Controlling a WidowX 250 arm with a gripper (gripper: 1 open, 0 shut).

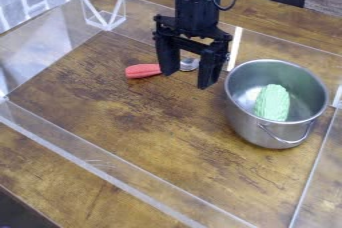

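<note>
My black gripper [190,62] stands open over the upper middle of the wooden table, left of a steel pot [301,112]. A red elongated object [142,71] lies on the table just left of the gripper. A small silver object [190,66] is partly visible behind the fingers. Inside the pot lies a pale green corn-like object [273,105].
Clear plastic walls [48,47] edge the work area, with a small white wire shape [104,17] at the back left. The front and left of the table [134,142] are bare.
</note>
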